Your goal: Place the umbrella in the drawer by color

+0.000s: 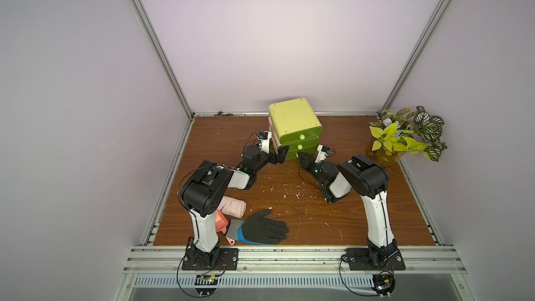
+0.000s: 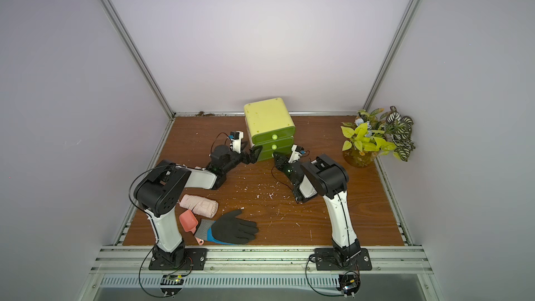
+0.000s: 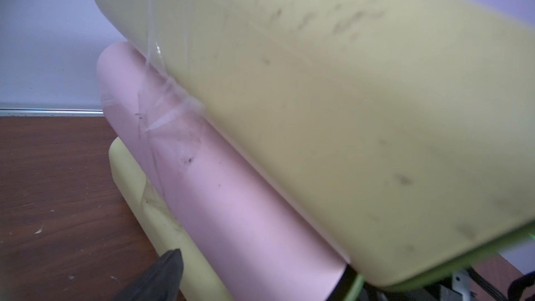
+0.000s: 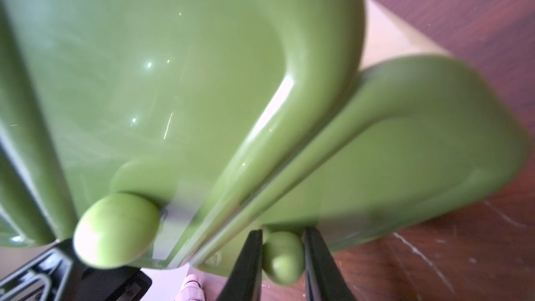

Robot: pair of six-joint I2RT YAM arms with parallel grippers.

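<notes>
A small cabinet with a yellow top (image 1: 292,117) and green drawer fronts stands at the back centre, all its visible drawers closed. My right gripper has its two fingers on either side of the bottom drawer's round green knob (image 4: 283,264); whether they press on it cannot be told. Above that sits the middle drawer's knob (image 4: 117,230). My left gripper (image 1: 282,153) is open at the cabinet's front left corner. One of its fingers (image 3: 158,278) shows beside the lower left side, the other is mostly hidden behind the casing. No umbrella can be made out.
Near the left front lie a rolled pink towel (image 2: 199,206), a red scoop (image 2: 188,220) and a dark work glove (image 2: 234,227). A potted plant (image 2: 365,139) stands at the right. Small scraps dot the otherwise clear middle of the table.
</notes>
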